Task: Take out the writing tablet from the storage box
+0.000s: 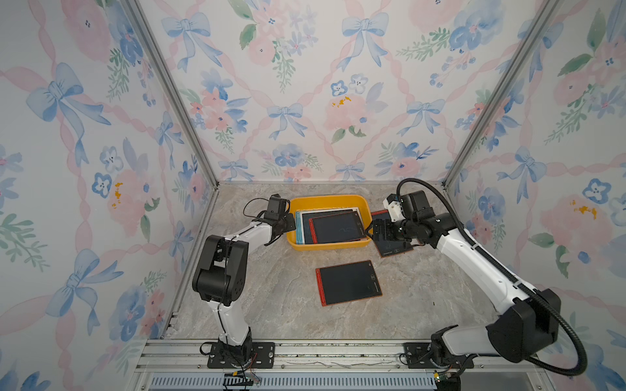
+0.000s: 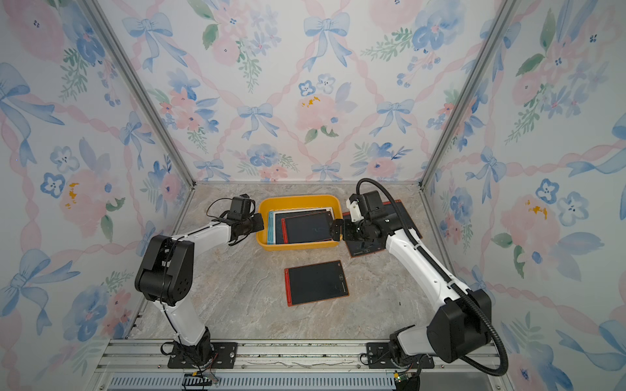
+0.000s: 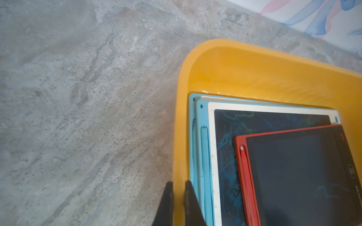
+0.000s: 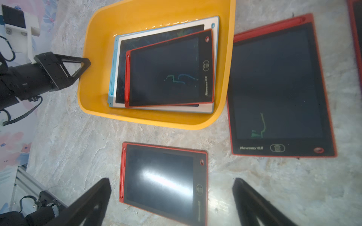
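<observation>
The yellow storage box [image 3: 264,56] holds stacked writing tablets. A red-edged black tablet [image 4: 166,71] lies on top, slightly turned, over a white-and-blue one [image 3: 211,158] with another blue edge [image 3: 192,124] beneath. My left gripper is shut on the box's left rim, one finger on each side of that thin wall. Open and empty, my right gripper is raised near the box's right side, seen beside the right rim in the top left view.
One red-edged tablet [image 1: 349,282] lies flat in front of the box. To the right are another tablet [image 4: 277,90] and, at the view's edge, a third tablet [image 4: 356,33]. The front left table [image 1: 277,286] is clear.
</observation>
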